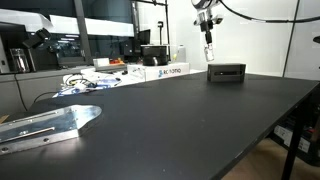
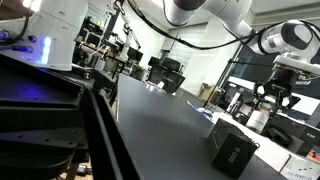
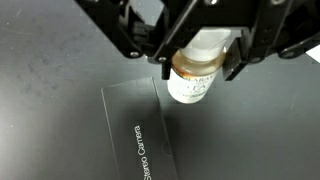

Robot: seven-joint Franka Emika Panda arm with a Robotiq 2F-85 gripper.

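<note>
A small white bottle point(image 3: 196, 82) with a printed label, tan around its upper band, sits between the fingers of my gripper. The fingers are shut on it from both sides. From across the room, the bottle point(image 1: 209, 51) hangs below the gripper point(image 1: 208, 38), close to a black box point(image 1: 226, 73). In the second exterior view the pale bottle point(image 2: 258, 120) is above and behind the box point(image 2: 232, 152). In the wrist view the box point(image 3: 139, 130) bears the words "Stereo Camera" and lies beside the bottle.
A metal plate point(image 1: 45, 128) lies at the table's near left. The dark tabletop point(image 1: 175, 115) is mostly bare in between. At the back stand a white box with blue lettering point(image 1: 172, 71) and assorted clutter point(image 1: 95, 78). A cable point(image 1: 265, 19) runs from the arm.
</note>
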